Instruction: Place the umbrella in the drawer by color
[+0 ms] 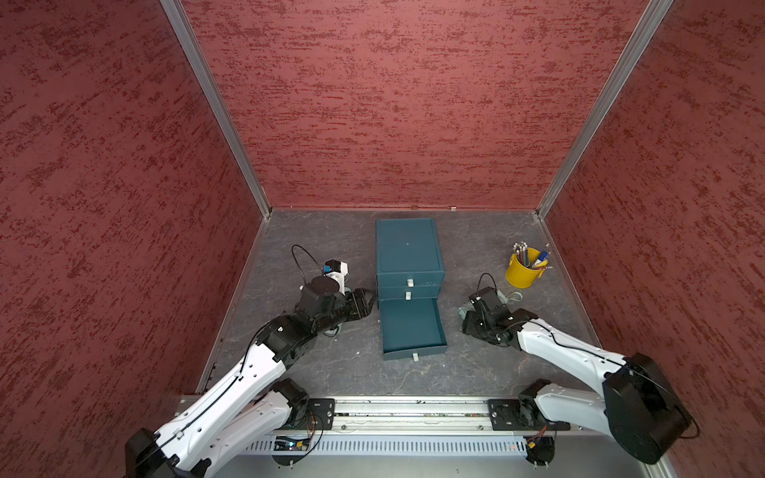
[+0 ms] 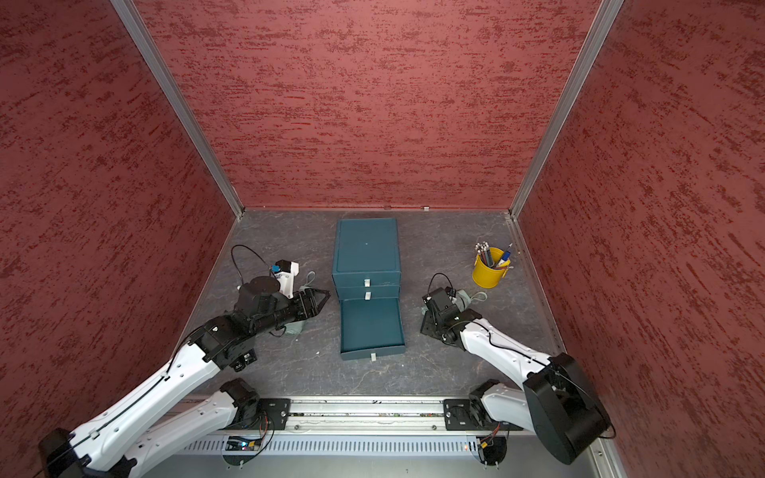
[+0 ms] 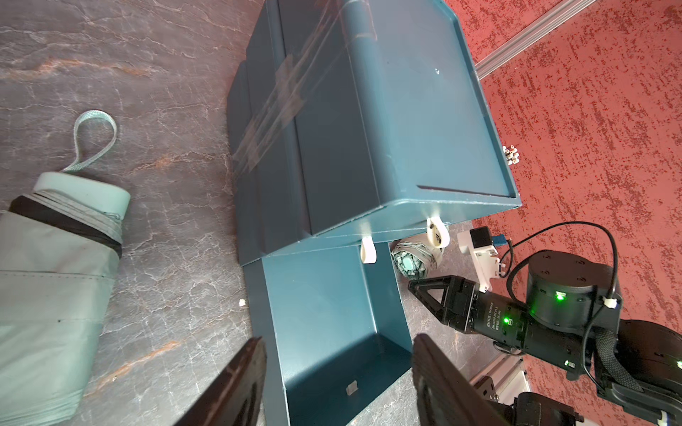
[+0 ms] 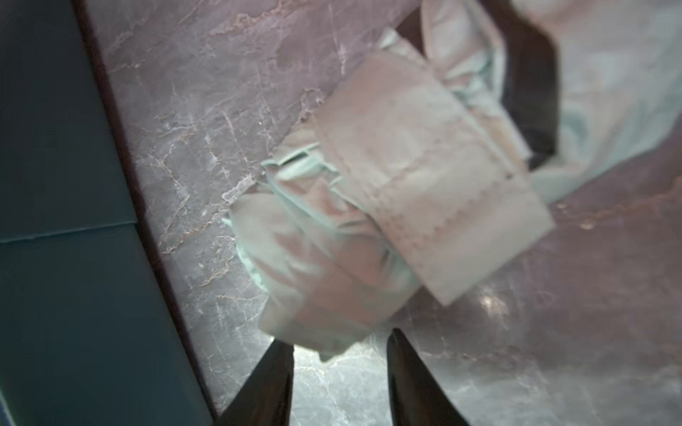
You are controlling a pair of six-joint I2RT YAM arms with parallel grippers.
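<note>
A teal drawer unit (image 1: 408,247) stands centre, its bottom drawer (image 1: 410,322) pulled out and empty. Left of it lies a pale mint folded umbrella (image 3: 53,298), mostly under my left arm in the top views. My left gripper hangs over that side, fingers apart with nothing between them. Right of the drawer, another pale greyish umbrella (image 4: 426,184) with a strap lies on the table. My right gripper is low at its end, fingertips apart and partly behind the fabric's edge; I cannot tell whether it touches it.
A yellow cup (image 1: 522,271) with pens stands at back right. Bare grey table lies behind and in front of the drawer unit. Red walls enclose the workspace.
</note>
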